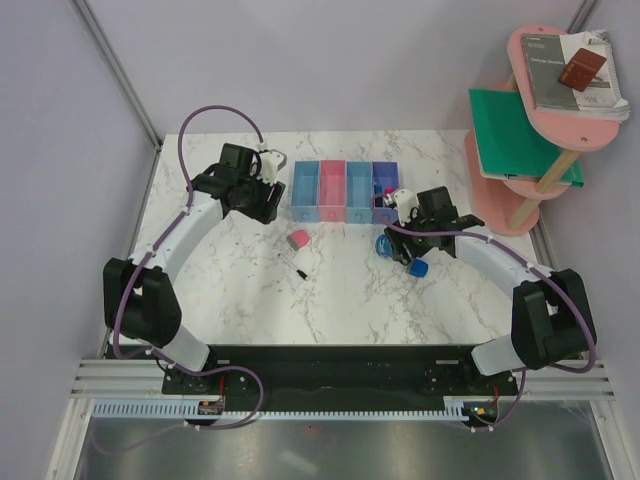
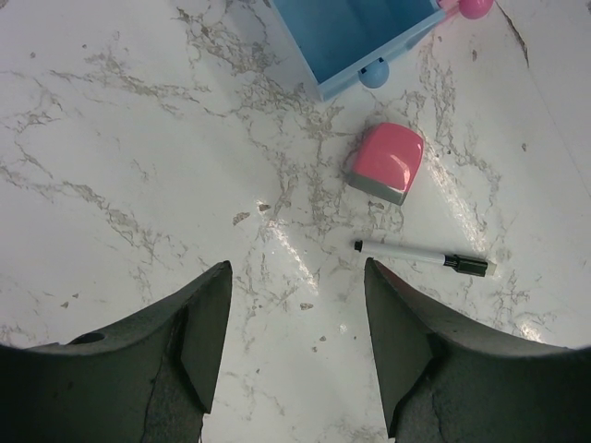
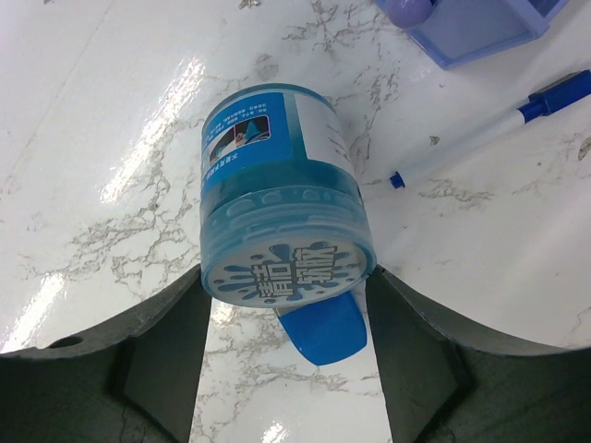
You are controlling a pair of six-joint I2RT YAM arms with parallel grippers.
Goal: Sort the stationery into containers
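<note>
My right gripper is shut on a blue-labelled jar (image 3: 282, 185), held above the table right of centre. Below it lie a blue block (image 3: 323, 332) and a blue-capped marker (image 3: 462, 143). My left gripper stands part open and empty over the left side. In its view lie a pink block (image 2: 386, 161) and a black-capped marker (image 2: 411, 254). Four compartments stand in a row at the back: blue (image 1: 305, 168), pink (image 1: 332, 168), blue (image 1: 358, 168) and darker blue (image 1: 385, 168), the last holding small items partly hidden by the right gripper.
A pink shelf (image 1: 560, 120) with a green folder (image 1: 505, 130), papers and a brown object fills the back right. The front and centre of the marble table (image 1: 340, 300) are largely clear.
</note>
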